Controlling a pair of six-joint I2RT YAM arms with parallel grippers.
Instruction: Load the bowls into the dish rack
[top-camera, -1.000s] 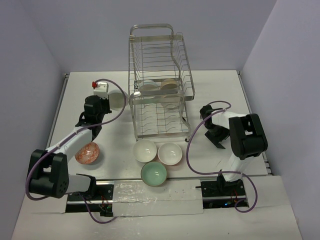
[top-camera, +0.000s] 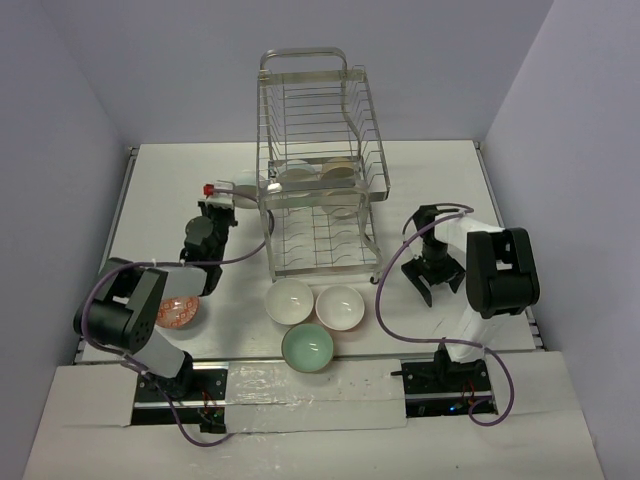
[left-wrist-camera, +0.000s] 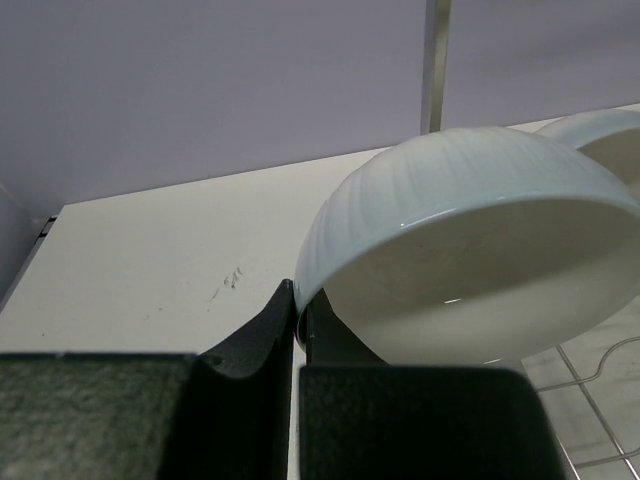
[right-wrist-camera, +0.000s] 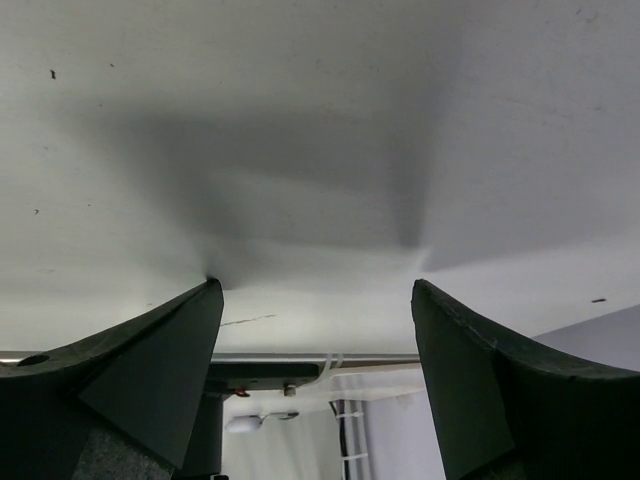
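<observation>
At the left side of the two-tier metal dish rack (top-camera: 320, 268), my left gripper is shut on the rim of a white bowl (left-wrist-camera: 470, 260), held on its side. Other bowls (top-camera: 296, 172) stand in the rack. On the table in front are two white bowls (top-camera: 289, 300) (top-camera: 340, 307), a green bowl (top-camera: 307, 347) and a red-patterned bowl (top-camera: 176, 312), partly hidden by my left arm. My right gripper hangs low over bare table right of the rack, open with nothing between its fingers.
Grey walls (top-camera: 550, 200) enclose the white table (top-camera: 430, 170) at back and sides. The table is bare behind and right of the rack. Cables loop over both arms.
My left arm has shifted right, carrying the white bowl closer into the rack's left side. My right gripper has turned slightly, its fingers showing more spread in the top view.
</observation>
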